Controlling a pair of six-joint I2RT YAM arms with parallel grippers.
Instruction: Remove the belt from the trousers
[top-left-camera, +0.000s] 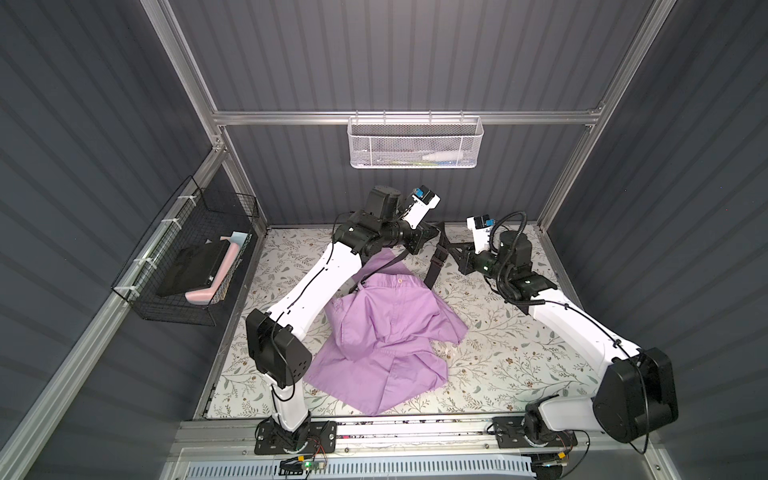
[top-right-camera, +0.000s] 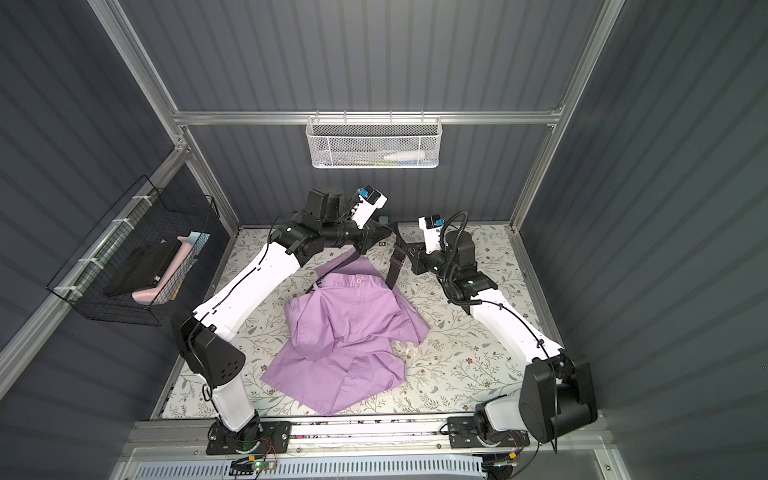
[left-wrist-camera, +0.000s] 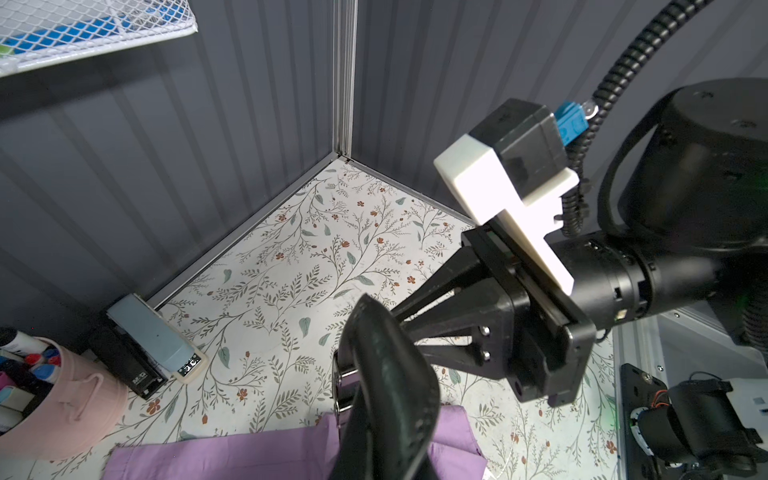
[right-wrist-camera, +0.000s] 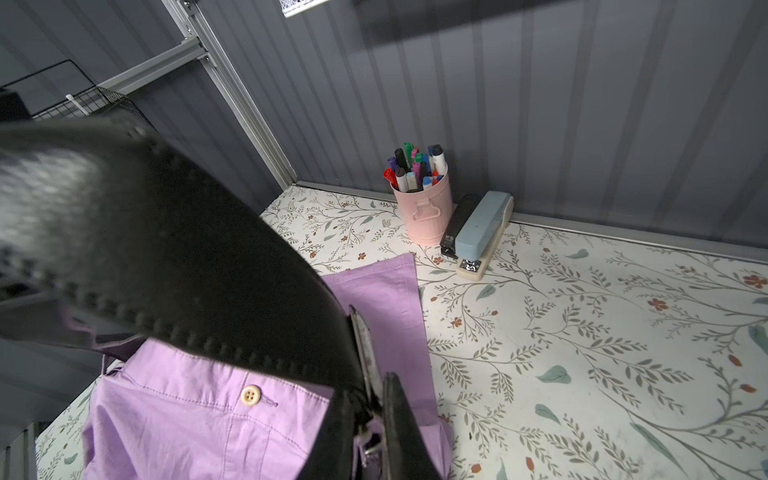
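Note:
Lilac trousers (top-left-camera: 392, 320) lie crumpled on the table, waistband and button (right-wrist-camera: 251, 394) towards the back. Above them, my left gripper (top-left-camera: 437, 231) is shut on the black belt (left-wrist-camera: 392, 384), whose strap rises large in the left wrist view. One stretch of belt still runs down to the left side of the waistband; another (top-left-camera: 436, 270) hangs at the right. My right gripper faces the left one closely, its fingers (right-wrist-camera: 397, 428) a little apart around the belt near the metal buckle (left-wrist-camera: 345, 384). Whether they grip it is unclear, because the strap covers part of the contact.
At the back stand a pink pen cup (right-wrist-camera: 424, 209) and a blue-grey stapler (right-wrist-camera: 485, 228). A white mesh basket (top-left-camera: 416, 148) hangs on the back wall, a black wire basket (top-left-camera: 172, 276) on the left. Table space at the right is clear.

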